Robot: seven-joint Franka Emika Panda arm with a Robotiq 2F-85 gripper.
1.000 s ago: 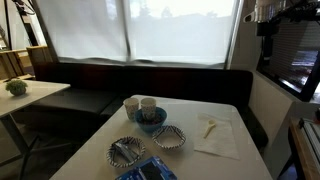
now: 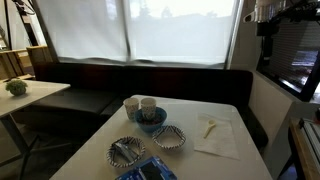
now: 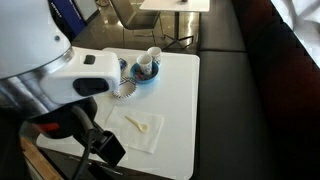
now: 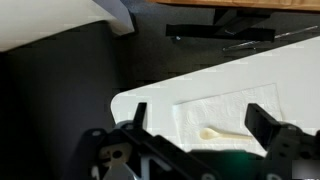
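A pale spoon (image 2: 210, 128) (image 3: 137, 124) (image 4: 225, 135) lies flat on a white cloth or paper (image 2: 222, 146) (image 3: 122, 139) (image 4: 195, 113) on the right part of the table. In the wrist view my gripper is open, its two dark fingers (image 4: 139, 116) far apart with no object held. The spoon shows below, between them in the picture but well beneath. From exterior view 1, the gripper (image 2: 267, 48) hangs high at the upper right, clear of the tabletop.
A blue bowl (image 2: 153, 125) stands with white cups (image 2: 148, 107) in and beside it. Striped bowls (image 2: 171, 137) (image 2: 126, 151) and a blue item (image 2: 147, 171) occupy the table's left and front. A dark bench (image 2: 190, 82) runs behind the table.
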